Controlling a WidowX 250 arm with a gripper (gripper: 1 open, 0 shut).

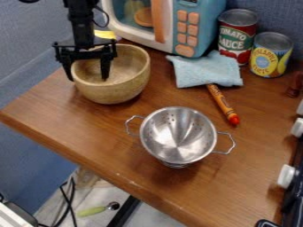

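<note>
A wooden bowl [124,84] sits at the back left of the table. The black gripper [84,58] reaches down into it, its fingers over the bowl's left side; whether they are open or closed on the rim is unclear. A metal colander [178,136] with two handles stands on the front middle of the table.
Behind are a toy microwave [190,27], a tomato sauce can [236,37], a yellow can [271,55], a light blue cloth [206,69] and an orange crayon with a red tip [222,105]. The table's left front [95,142] is clear.
</note>
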